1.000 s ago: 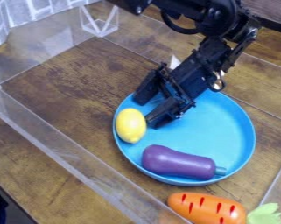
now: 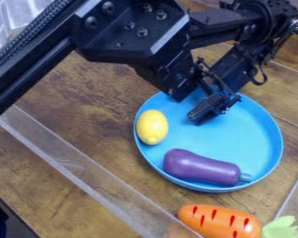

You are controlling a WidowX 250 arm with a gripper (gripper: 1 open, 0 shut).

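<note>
A blue plate (image 2: pixel 244 139) holds a yellow lemon-like toy (image 2: pixel 152 126) on its left and a purple eggplant toy (image 2: pixel 203 167) at the front. My black gripper (image 2: pixel 206 102) reaches down over the plate's back part, behind and to the right of the yellow toy. Its fingertips are dark and partly hidden by the arm, so I cannot tell whether they are open or hold anything.
An orange carrot toy (image 2: pixel 219 220) lies in front of the plate, outside it. Clear plastic edges run along the lower left and right. The wooden surface (image 2: pixel 64 130) is bare to the left.
The arm's upper body has come lower into view. The plate and the toys on it have shifted slightly right, and the yellow toy sits a little higher in the picture.
</note>
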